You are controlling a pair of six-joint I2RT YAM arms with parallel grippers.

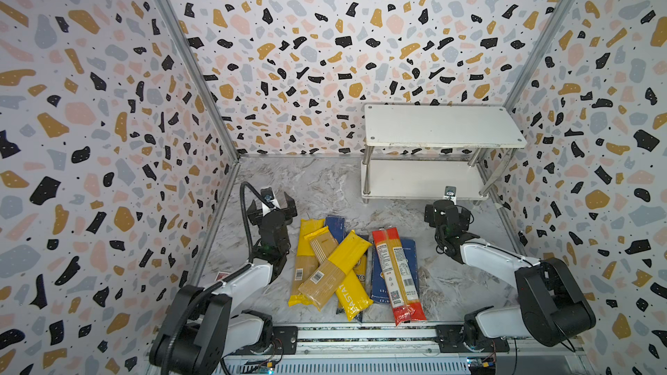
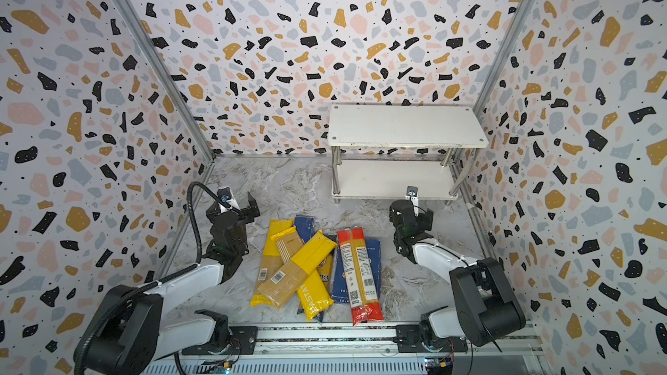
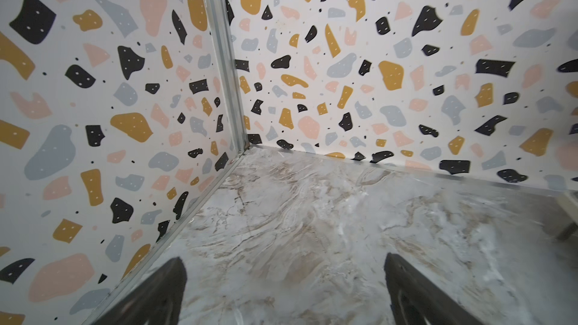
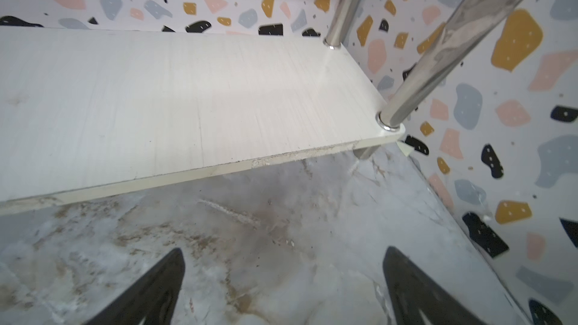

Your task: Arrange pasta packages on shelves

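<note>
Pasta packages lie piled on the table's front middle: yellow and brown ones (image 1: pixel 332 271), a red one (image 1: pixel 396 274) on the right, and blue ones (image 2: pixel 371 264) partly under it. A white two-tier shelf stands empty at the back right, with upper board (image 1: pixel 441 125) and lower board (image 4: pixel 180 96). My left gripper stands open left of the pile, facing bare table. My right gripper stands open right of the pile, before the shelf's lower board, nothing between its fingers.
The marble table (image 1: pixel 298 180) is clear at the back left. Patterned walls close in the back and both sides. The shelf's steel posts (image 4: pixel 439 54) stand at its corners.
</note>
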